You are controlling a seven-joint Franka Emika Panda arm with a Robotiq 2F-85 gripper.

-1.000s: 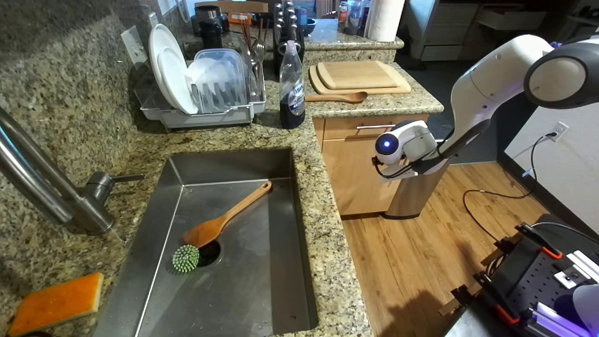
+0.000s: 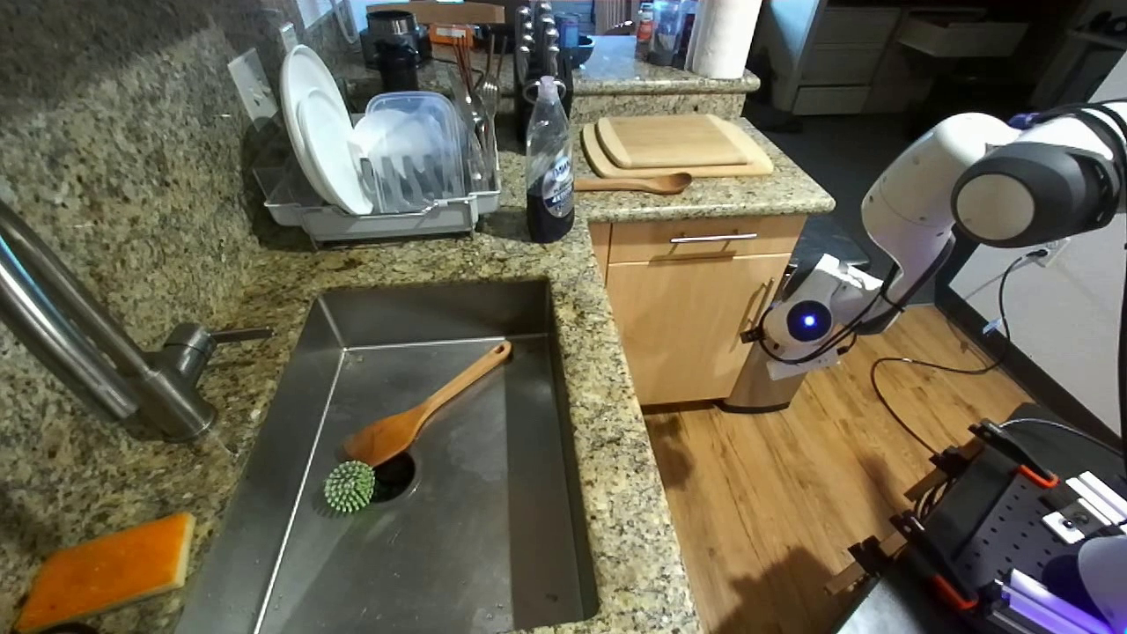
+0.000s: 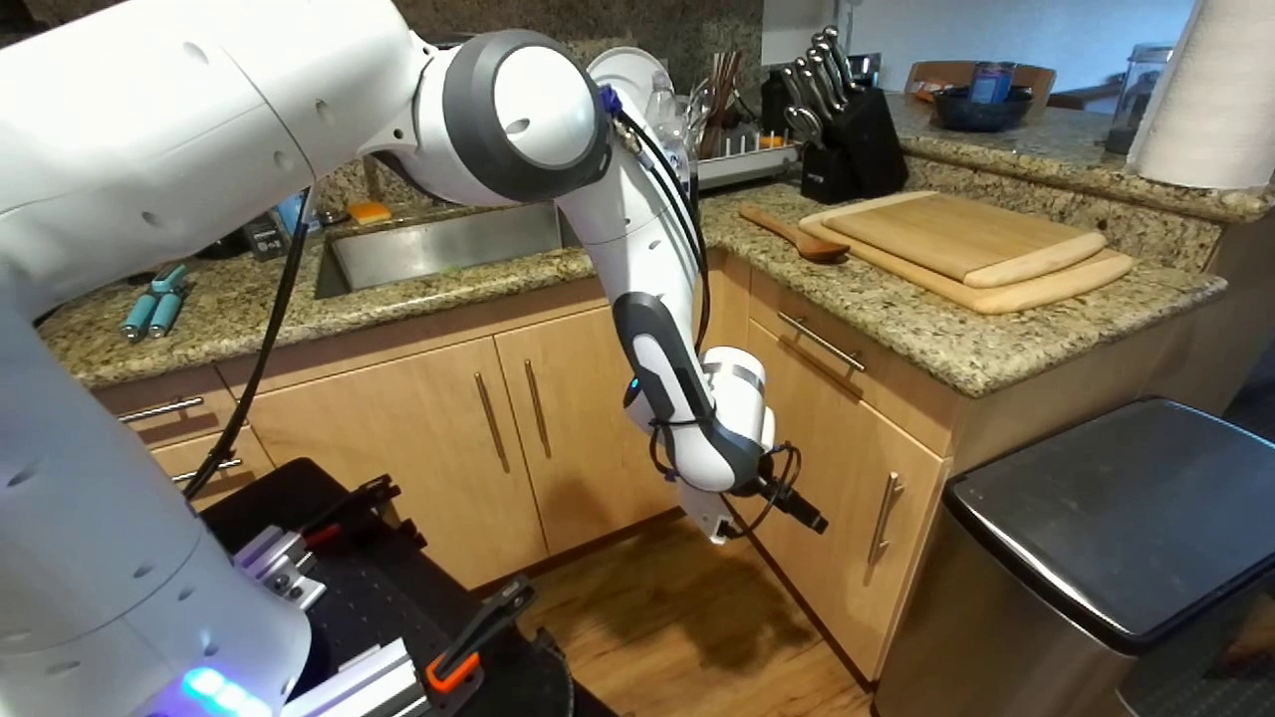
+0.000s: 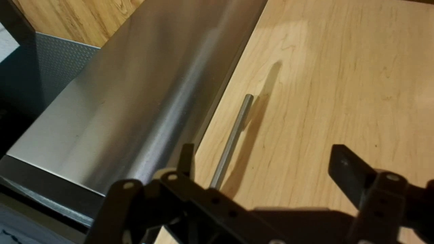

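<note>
In the wrist view, my gripper faces a light wood cabinet door (image 4: pixel 325 89), its fingers wide apart and nothing between them. A slim metal bar handle (image 4: pixel 232 142) stands out from that door, nearer the left finger, its lower end hidden behind the gripper. From the side, the gripper (image 3: pixel 815 516) points toward the same cabinet door (image 3: pixel 825 478), left of its upright handle (image 3: pixel 885 516) and apart from it. The arm hides the gripper's fingers in the first exterior view.
A steel trash can (image 3: pixel 1076 562) stands right beside the door. Above are a drawer handle (image 3: pixel 821 341) and the granite counter edge (image 3: pixel 956 370), with cutting boards (image 3: pixel 968 239) on top. A sink (image 2: pixel 454 475) holds a wooden spoon (image 2: pixel 428 407) and a green brush (image 2: pixel 349 486).
The arm's wrist has moved lower and to the right in the first exterior view, with its forearm now steeper. Items on the counter and in the sink stay as they were.
</note>
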